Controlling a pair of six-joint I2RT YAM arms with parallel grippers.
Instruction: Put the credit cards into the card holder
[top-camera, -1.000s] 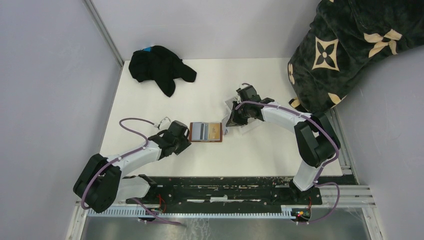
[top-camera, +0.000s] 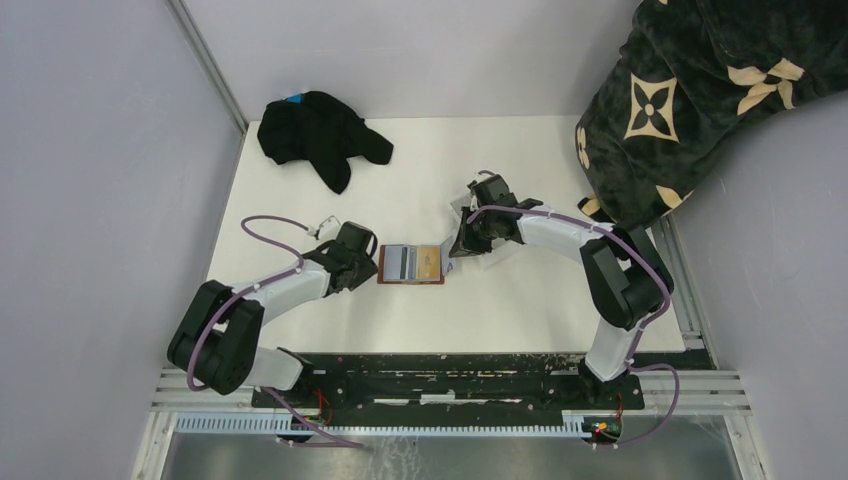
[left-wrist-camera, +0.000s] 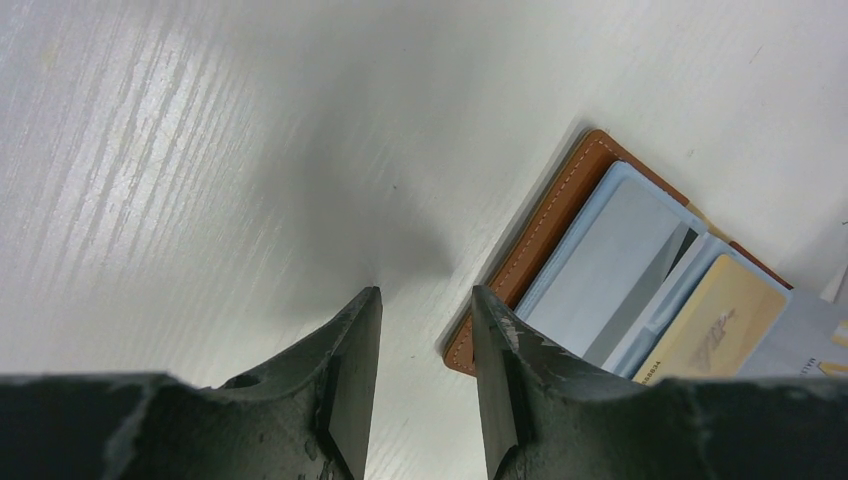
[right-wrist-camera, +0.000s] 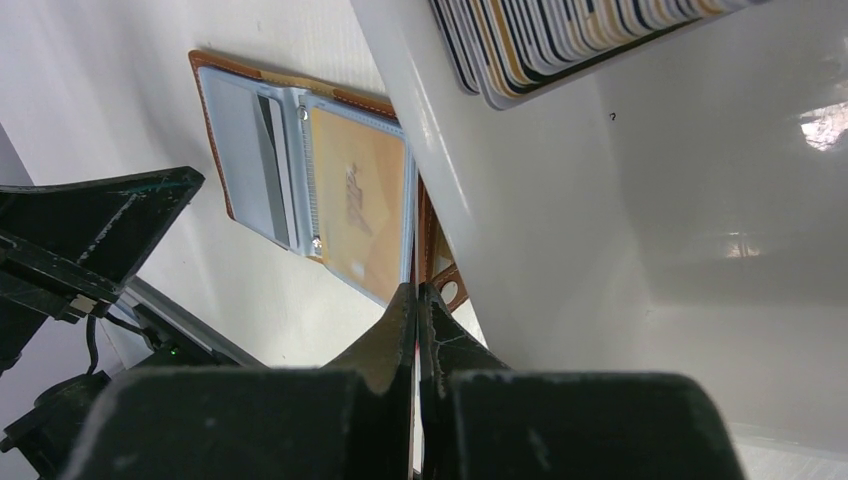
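The brown card holder (top-camera: 381, 265) lies open mid-table, with pale blue sleeves and a gold card (right-wrist-camera: 357, 185) in one. My right gripper is shut at the holder's right end. Between its fingers a thin card stands edge-on to the right wrist camera; its grey face (left-wrist-camera: 800, 340), bearing small print, shows in the left wrist view. Whether the card's edge is inside a sleeve I cannot tell. My left gripper is open and empty at the holder's left edge, its right finger overlapping the brown border in view.
A white tray (right-wrist-camera: 540, 200) stands right beside the holder, under my right arm, with a row of several cards (right-wrist-camera: 575, 35) in it. Black cloth (top-camera: 325, 135) lies at the back left. A dark patterned cushion (top-camera: 690, 110) fills the back right. The front table is clear.
My left gripper has shifted slightly toward the back of the table, staying left of the holder. The right arm's elbow has swung a little left, its gripper nearly in place. The holder has not moved.
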